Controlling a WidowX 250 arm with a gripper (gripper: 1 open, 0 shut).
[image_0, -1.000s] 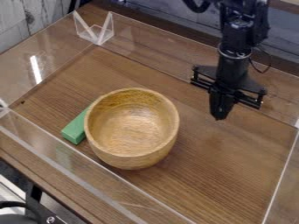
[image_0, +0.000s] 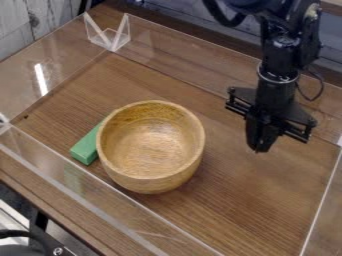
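Observation:
The black robot gripper (image_0: 262, 132) hangs from the arm at the right of the camera view, low over the wooden table (image_0: 247, 205). Its fingers point down, close together. Whether anything is between them is too dark and small to tell. A large tan bowl (image_0: 150, 150) sits left of the gripper, apart from it. A green block (image_0: 87, 147) lies just left of the bowl, partly hidden behind it.
A clear plastic or wire holder (image_0: 104, 30) stands at the back left. The table's left edge and a back wall bound the area. The front right and back middle of the table are bare.
The gripper has shifted slightly right and toward the front of the table over the last second. The bowl and the green block have stayed in place.

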